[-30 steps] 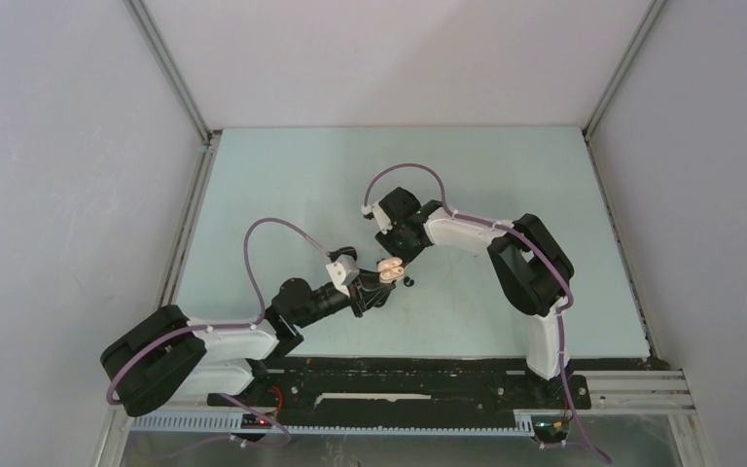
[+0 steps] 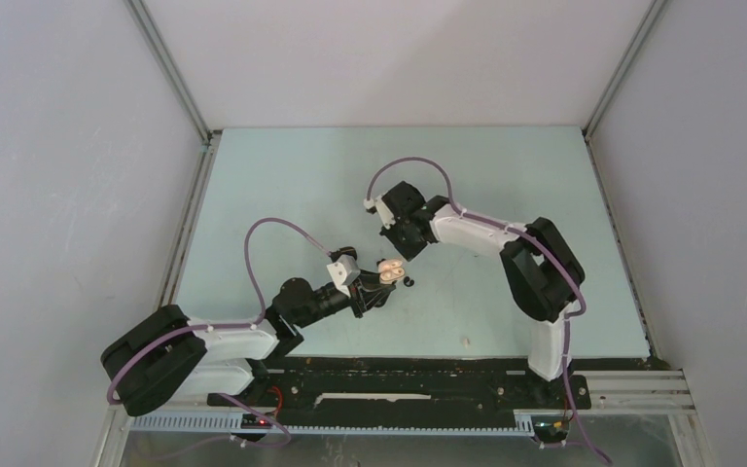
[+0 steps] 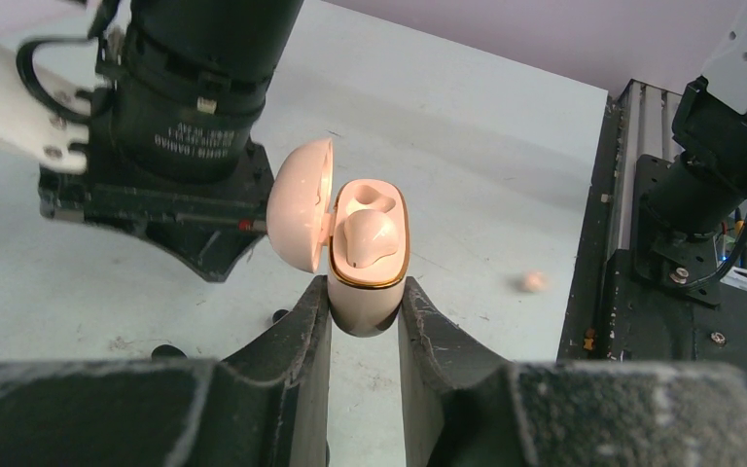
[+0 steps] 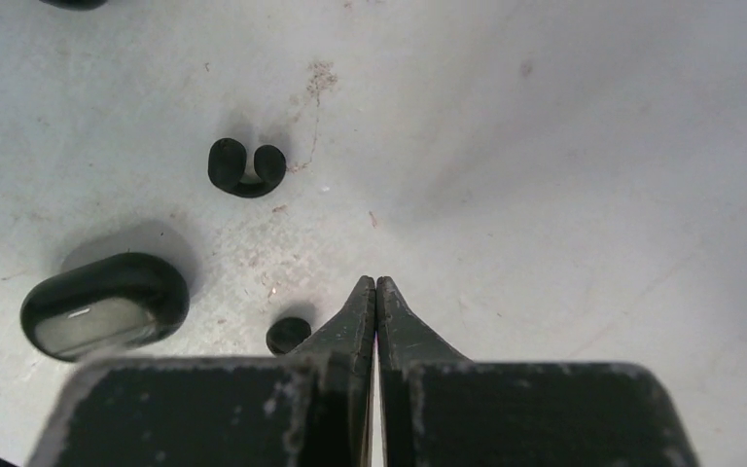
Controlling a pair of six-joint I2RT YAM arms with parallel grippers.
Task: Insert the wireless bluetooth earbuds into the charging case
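An open pale-pink charging case (image 3: 368,243) with gold rim is held upright in my left gripper, shut on its lower part; its lid stands raised at the left. My right gripper is shut with nothing between its fingertips, above the table behind the case. In the right wrist view a U-shaped black piece (image 4: 229,165), a small black round piece (image 4: 288,334) and a glossy black oblong case (image 4: 107,302) lie below it. I cannot tell whether the small black pieces are earbuds.
The white table (image 2: 486,311) is mostly clear around the grippers. A dark rail (image 3: 588,224) runs along its near edge. Another dark object (image 4: 73,3) is cut off at the top of the right wrist view.
The right arm has shifted slightly right and toward the back in the top view. The left arm and the pink case have stayed still.
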